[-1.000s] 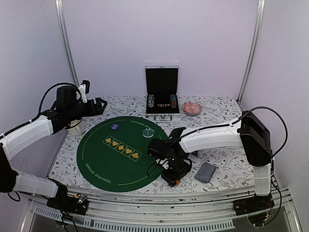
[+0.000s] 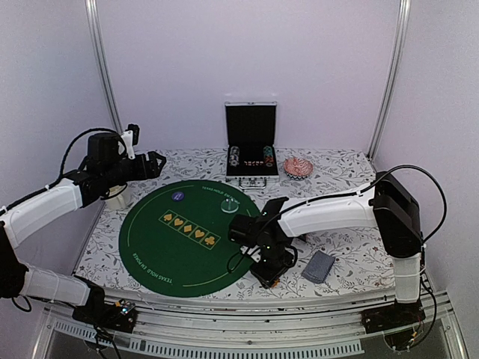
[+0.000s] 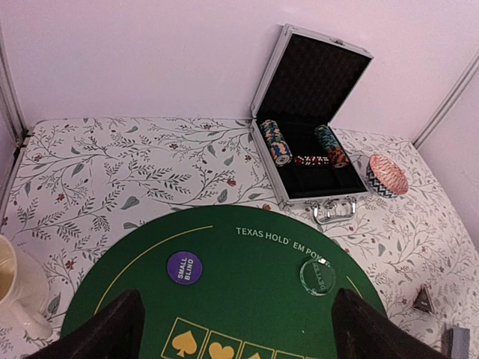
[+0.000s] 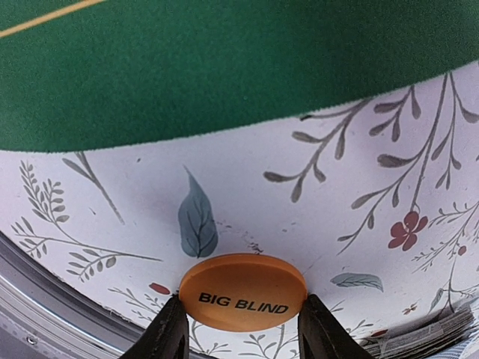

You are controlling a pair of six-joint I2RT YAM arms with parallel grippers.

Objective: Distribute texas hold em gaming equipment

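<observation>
An orange "BIG BLIND" button lies on the patterned cloth just outside the green poker mat. My right gripper is down over it, one fingertip close against each side edge; whether they grip cannot be told. From above, the arm mostly covers that button. The purple "SMALL BLIND" button and a clear dealer disc rest on the mat's far part. My left gripper hangs open and empty left of the mat, its dark fingers wide apart. Beyond the mat stands an open chip case.
A card deck lies right of my right gripper. A patterned bowl is beside the case. Near the left arm is a white cup-like object. Cloth left of the case is clear.
The arms, buttons and mat stay in place. Around the orange button, the right gripper shows at most a slight shift at its fingertips.
</observation>
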